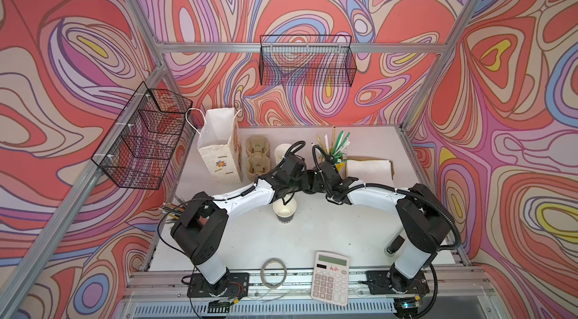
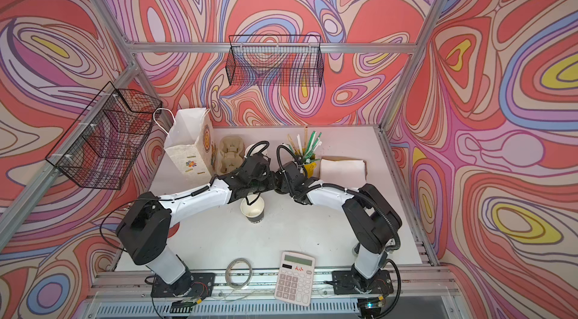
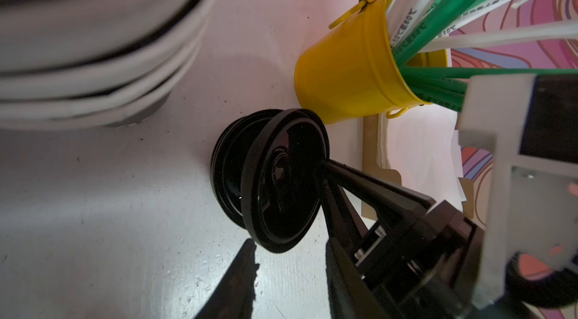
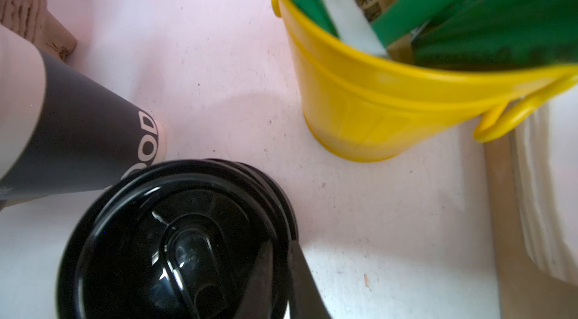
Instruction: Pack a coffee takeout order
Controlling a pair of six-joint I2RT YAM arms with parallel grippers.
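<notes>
In the right wrist view my right gripper is shut on the rim of a black lid (image 4: 198,258). The left wrist view shows this lid (image 3: 287,180) tilted up, above a black lid stack (image 3: 228,168) on the table. My left gripper is part open just below the raised lid, nothing between its fingers. A stack of white cups (image 3: 96,42) stands to the left there. One white cup with a dark sleeve (image 1: 284,209) stands on the table in front of the grippers. The white paper bag (image 1: 218,144) and cup carrier (image 1: 258,156) are at back left.
A yellow bucket (image 3: 355,60) of straws stands close behind the lids. A box of napkins (image 1: 369,168) sits to its right. The front table is mostly clear, with a calculator (image 1: 330,278) and a tape ring (image 1: 273,273) at its front edge.
</notes>
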